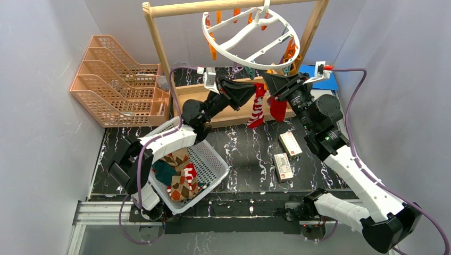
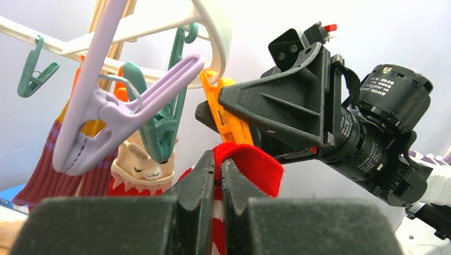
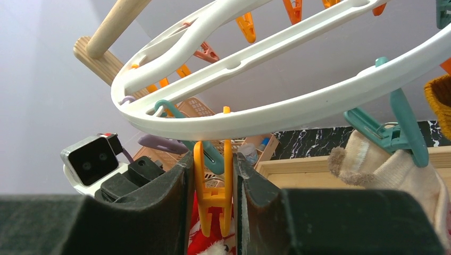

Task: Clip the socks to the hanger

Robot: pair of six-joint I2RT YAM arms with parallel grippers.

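My left gripper [image 1: 256, 86] is shut on the cuff of a red-and-white striped sock [image 1: 257, 110], which hangs below its fingertips. In the left wrist view the folded red cuff [image 2: 254, 162] sticks up above the fingers, just under an orange clip [image 2: 226, 111]. Around that orange clip my right gripper is shut, close under the rim of the white round hanger [image 3: 319, 114]. Whether the clip's mouth touches the cuff is hard to tell. Other socks, such as a cream animal-faced one [image 2: 143, 164], hang from neighbouring clips.
Close to the left fingers hangs a purple clip [image 2: 114, 117], with a teal clip [image 2: 165, 122] behind. A grey basket [image 1: 215, 162] holds several socks. Two small boxes [image 1: 290, 144] lie on the dark table; an orange rack [image 1: 114, 85] stands at back left.
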